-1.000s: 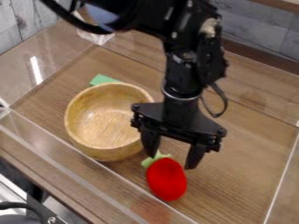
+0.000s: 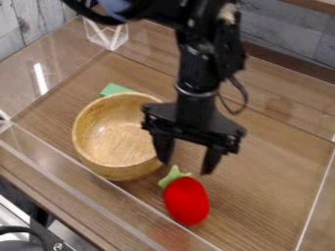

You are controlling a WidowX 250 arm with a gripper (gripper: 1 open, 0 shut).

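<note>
My gripper [image 2: 190,145] is in the middle of the camera view, pointing down, its two dark fingers spread apart and open. Just below it on the wooden table lies a red rounded object [image 2: 186,201] with a small green top [image 2: 173,175]. Nothing shows held between the fingers.
A tan bowl [image 2: 96,131] sits left of the gripper, close to its left finger. A small green item [image 2: 116,89] lies behind the bowl. A clear container [image 2: 108,29] stands at the back left. The table [image 2: 268,167] is clear to the right.
The gripper has shifted very slightly, staying open above the red object. The objects on the table look unmoved.
</note>
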